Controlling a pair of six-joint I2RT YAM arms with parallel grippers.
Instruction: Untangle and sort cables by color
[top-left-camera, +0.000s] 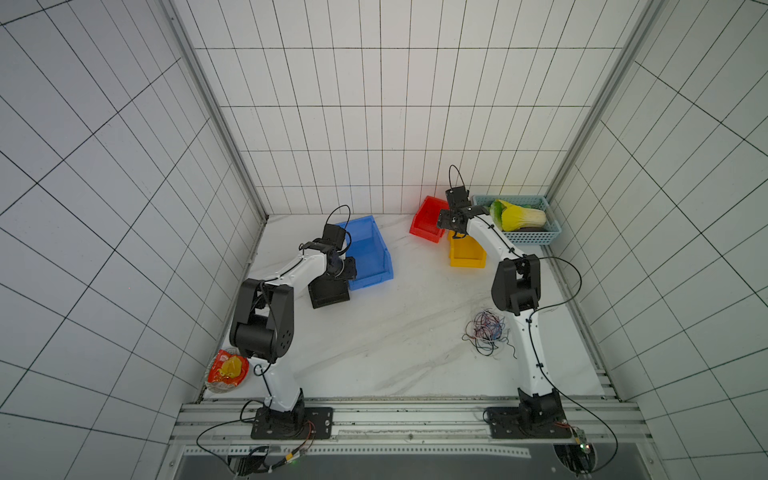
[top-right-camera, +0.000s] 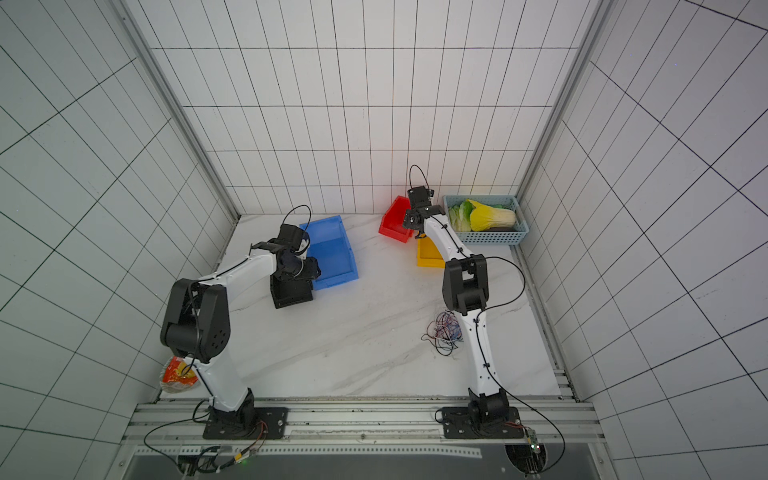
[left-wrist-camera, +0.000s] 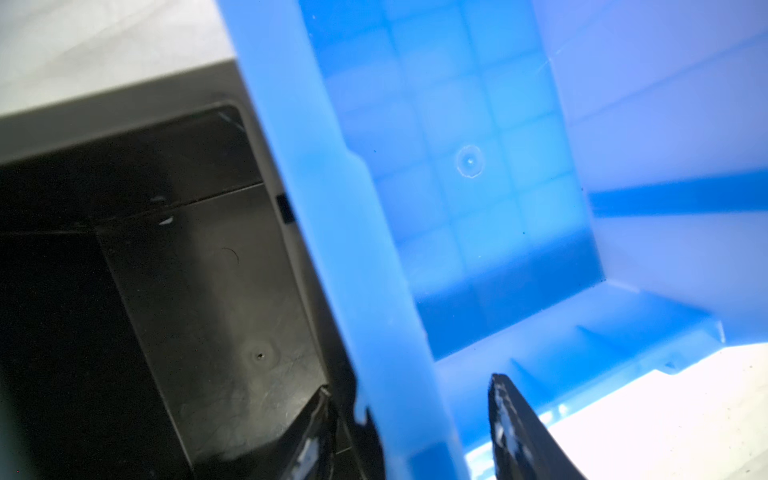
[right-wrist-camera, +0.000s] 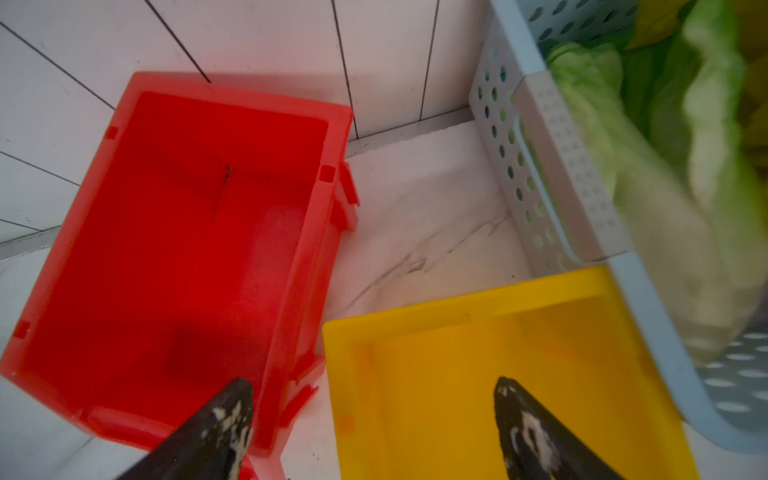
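A tangle of cables (top-left-camera: 485, 329) lies on the right front of the table. My left gripper is over the touching walls of the blue bin (left-wrist-camera: 496, 240) and black bin (left-wrist-camera: 216, 288), its fingers part open on either side of the blue rim. My right gripper, open, hangs above the yellow bin (right-wrist-camera: 448, 376), with the red bin (right-wrist-camera: 192, 264) to its left and nothing held.
A light-blue basket (right-wrist-camera: 584, 184) with leafy vegetables stands at the back right. A red and yellow item (top-left-camera: 228, 368) sits at the front left. The middle of the table is clear.
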